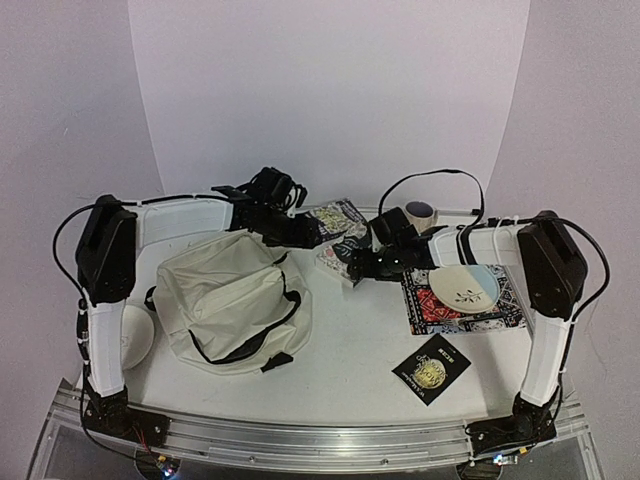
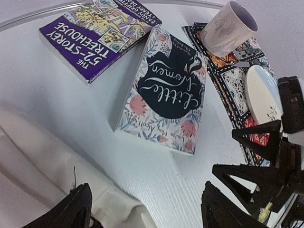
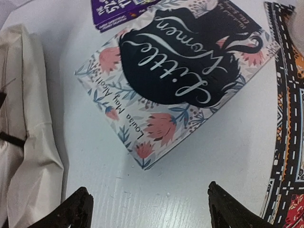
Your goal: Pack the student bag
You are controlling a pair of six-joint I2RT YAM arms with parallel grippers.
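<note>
The cream bag (image 1: 225,290) lies on the table's left half, its dark zip facing front. In the left wrist view, the Little Women book (image 2: 166,97) lies flat, touching or nearly touching the purple Treehouse book (image 2: 97,35). My left gripper (image 1: 314,232) hangs beyond the bag's back right edge, near these books. Over the right side of Little Women, my right gripper (image 1: 358,266) partly covers it from above. Both grippers are open, and nothing shows between the fingers in either wrist view. A black book (image 1: 432,369) lies alone at the front right.
A mug (image 1: 420,214) stands at the back right on a patterned mat (image 1: 430,322), on which a plate (image 1: 465,290) also rests. Another white plate (image 1: 137,337) sits left of the bag, partly behind my left arm. The front middle is clear.
</note>
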